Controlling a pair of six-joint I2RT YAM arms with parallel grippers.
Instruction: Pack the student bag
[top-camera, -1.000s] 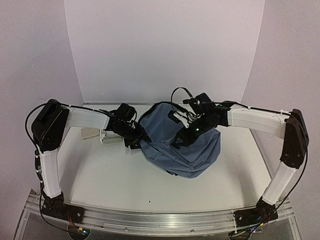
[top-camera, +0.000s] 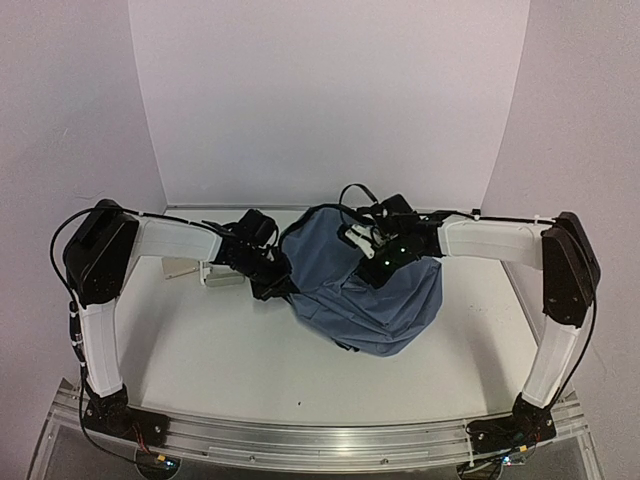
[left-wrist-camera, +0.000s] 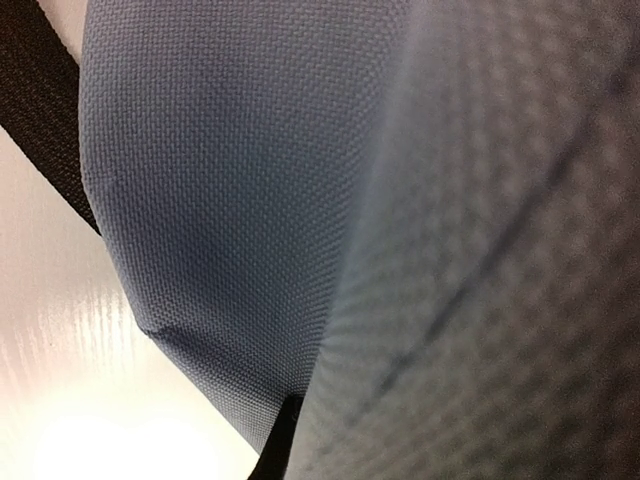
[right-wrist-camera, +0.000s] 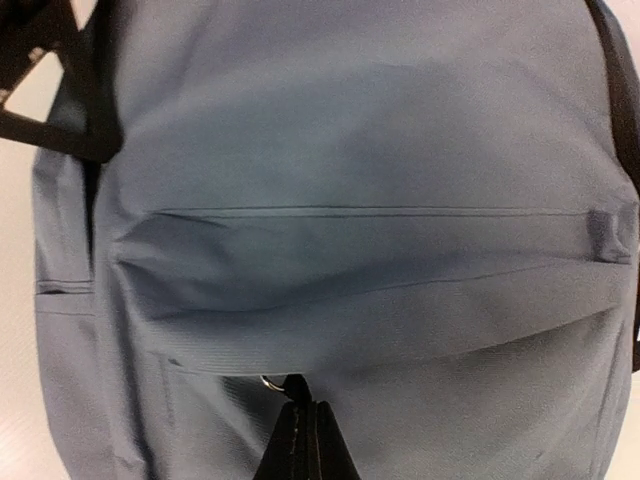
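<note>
A blue-grey fabric bag (top-camera: 412, 312) lies creased on the table between both arms. At its left edge is my left gripper (top-camera: 290, 292). In the left wrist view, bag cloth (left-wrist-camera: 230, 180) fills most of the picture; one dark fingertip (left-wrist-camera: 278, 440) shows, the other is hidden, so its grip cannot be made out. Over the bag's middle, my right gripper has its fingers together. A small dark zipper pull (right-wrist-camera: 295, 386) with a metal ring sits at their tips, just below a fold of cloth.
Behind the left forearm sit a pale box-like item (top-camera: 222, 275) and a flat beige item (top-camera: 180, 267). A dark strap (left-wrist-camera: 45, 110) runs beside the bag's edge. The table front (top-camera: 250, 370) is mostly bare.
The right forearm and elbow have shifted left and slightly lower over the bag. My left gripper has edged slightly toward the front. The bag lies nearly the same.
</note>
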